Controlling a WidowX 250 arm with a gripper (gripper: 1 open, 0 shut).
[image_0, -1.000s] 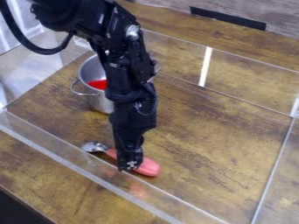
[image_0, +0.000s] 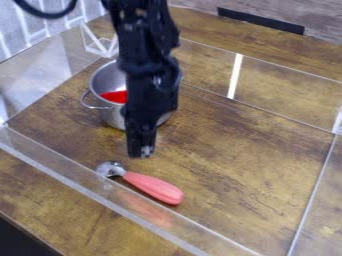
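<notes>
My black gripper (image_0: 142, 150) hangs over the wooden table, a little above and behind a pizza-cutter-like utensil (image_0: 150, 186) with a pink-red handle and a metal head, which lies flat near the front. The gripper is shut, with nothing visible between its fingers, though it is somewhat blurred. Behind the arm stands a metal pot (image_0: 104, 113) with something red inside, partly hidden by the arm.
The wooden table (image_0: 247, 150) is clear to the right. Clear low borders or panels run along the left, front and right. A dark slatted edge is at the back right.
My gripper has risen up and back from the pink-handled utensil, which stays on the table and now shows fully.
</notes>
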